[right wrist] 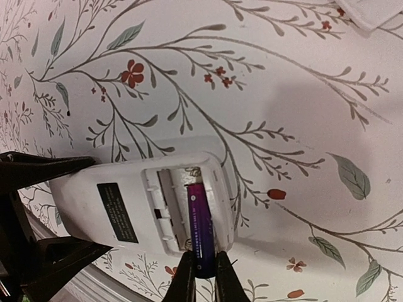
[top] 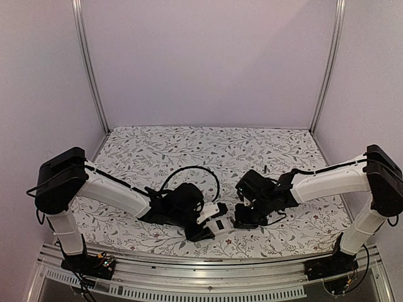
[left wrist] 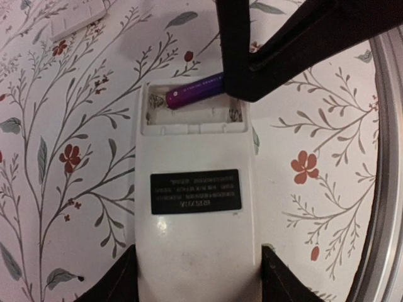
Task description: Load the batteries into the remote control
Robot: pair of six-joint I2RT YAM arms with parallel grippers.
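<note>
The white remote control lies back side up, its battery compartment uncovered. My left gripper is shut on the remote's body from both sides. A purple battery slants over the compartment; one end dips in near a spring, while the other is raised. My right gripper is shut on that raised end, which reaches past the compartment's side wall. In the left wrist view, a dark right finger hides this end. No other battery shows inside the compartment, though part of its floor is covered.
A white piece, perhaps the battery cover, lies on the patterned cloth beyond the remote. A small dark object rests farther back, behind the right arm. The cloth's far half is mostly bare.
</note>
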